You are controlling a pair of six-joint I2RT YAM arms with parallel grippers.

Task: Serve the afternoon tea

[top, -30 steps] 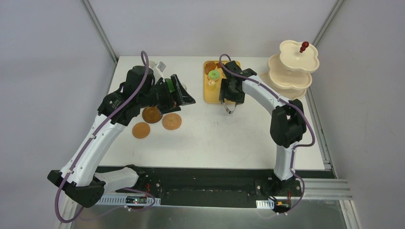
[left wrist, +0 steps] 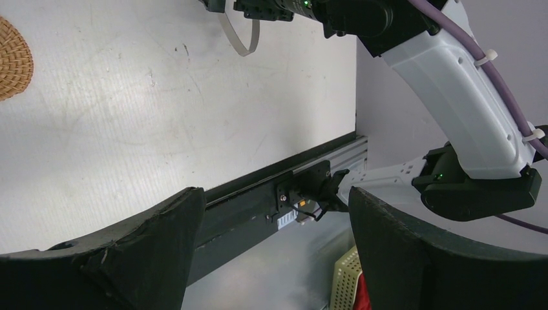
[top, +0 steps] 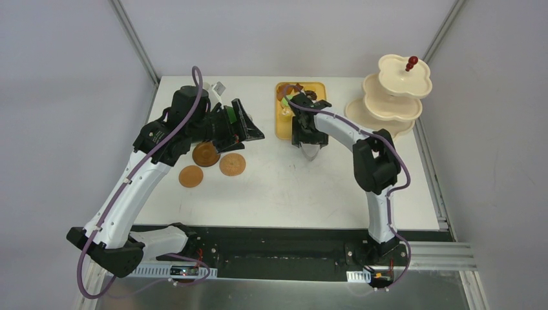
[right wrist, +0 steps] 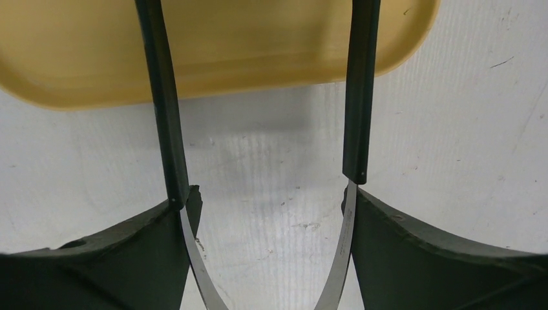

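Note:
Tongs with dark arms and a bent metal strip [top: 311,152] are gripped by my right gripper, whose fingers [right wrist: 139,248] press on them from both sides. In the right wrist view the two dark tong arms [right wrist: 357,97] stand well apart, with nothing between them, over the edge of the yellow tray [right wrist: 258,82]. Brown pastries, a green ring [top: 286,101] and a yellow ring [top: 285,113] lie in that tray, partly hidden by the right arm. My left gripper is open and empty, above the table left of the tray. A cream three-tier stand [top: 391,103] rises at the back right, bare where visible.
Round woven coasters [top: 232,164] and a brown round plate [top: 205,154] lie by the left arm. Small objects behind that arm are mostly hidden. The table's front middle [top: 291,200] is clear.
The right gripper and tongs have moved down near the front edge of the tray. The tongs have spread wider. The left arm has hardly moved.

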